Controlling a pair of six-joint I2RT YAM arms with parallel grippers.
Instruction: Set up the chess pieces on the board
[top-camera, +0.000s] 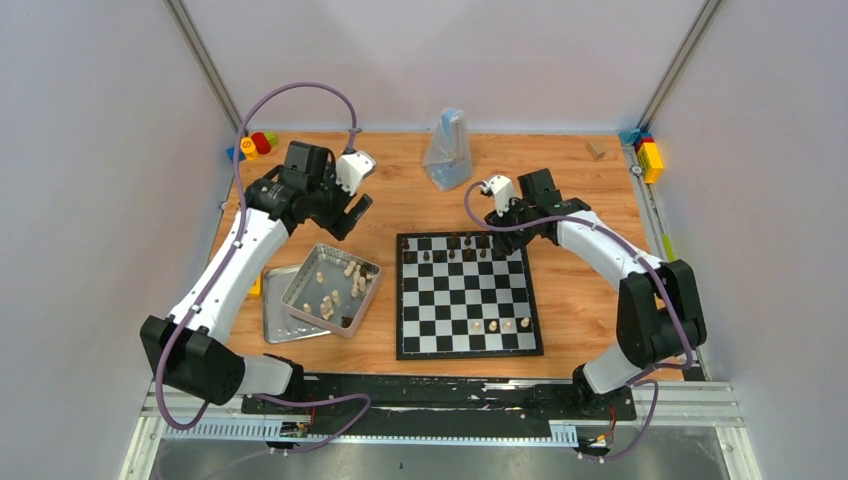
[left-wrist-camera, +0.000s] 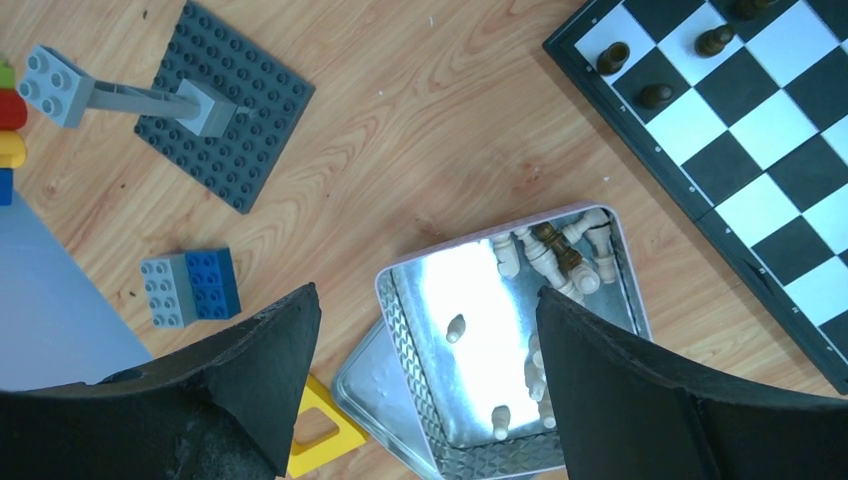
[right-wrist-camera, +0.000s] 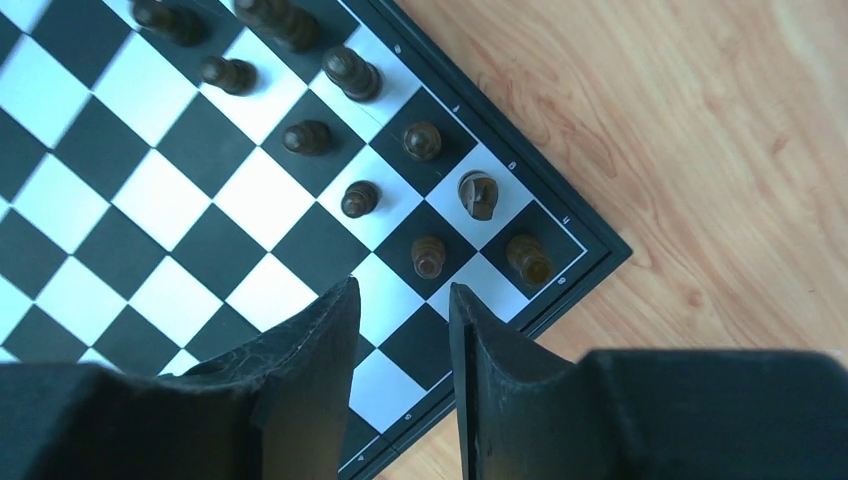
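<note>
The chessboard (top-camera: 443, 300) has dark pieces on its far rows, including a knight (right-wrist-camera: 478, 195) and a corner piece (right-wrist-camera: 528, 258), and a few white pieces (top-camera: 492, 325) on the near side. My right gripper is part open over the board's far right corner, nothing between its fingers. My left gripper stands open, empty, above and behind the tray (top-camera: 330, 247) that holds white pieces and some dark ones lying loose.
A metal plate (top-camera: 280, 320) lies under the tray's left. A plastic bag (top-camera: 448, 155) stands at the back; coloured bricks (top-camera: 650, 160) sit at both back corners. Bare table surrounds the board.
</note>
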